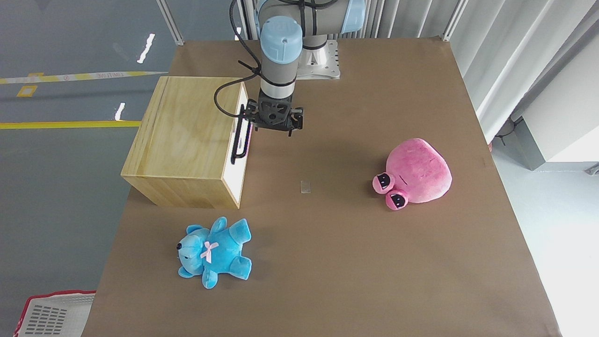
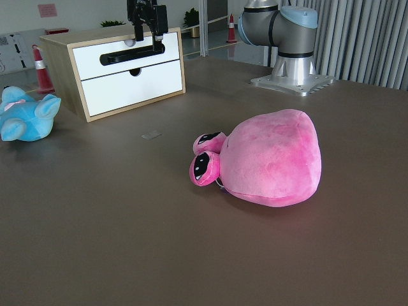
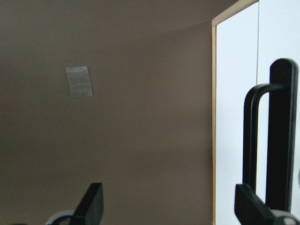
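Note:
The wooden two-drawer cabinet (image 1: 185,129) stands at the left of the table, both white drawers shut flush in the left view. Its upper drawer carries a long black handle (image 2: 131,55). My gripper is at that handle, fingers spread apart; in the wrist view the right finger (image 3: 248,206) is beside or against the handle's near end, with nothing seen between the fingers.
A blue teddy bear (image 1: 224,252) lies in front of the cabinet. A pink plush toy (image 1: 415,168) lies on the right. The brown table (image 1: 365,269) is clear between and in front of them, apart from a small translucent patch (image 3: 78,82).

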